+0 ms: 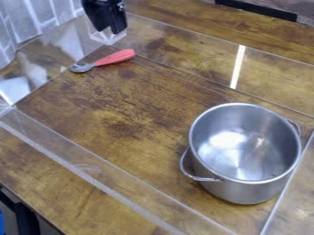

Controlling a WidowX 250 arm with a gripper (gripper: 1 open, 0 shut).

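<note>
My black gripper is at the top left edge of the camera view, mostly cut off by the frame, above and behind a red-handled tool with a metal head, which lies on the wooden table. Whether the gripper is open or shut cannot be made out. A steel pot with wire handles stands at the lower right.
The middle of the wooden table is clear. Clear strips or panels edge the work area, and a wall with a brick-like pattern is at the far left.
</note>
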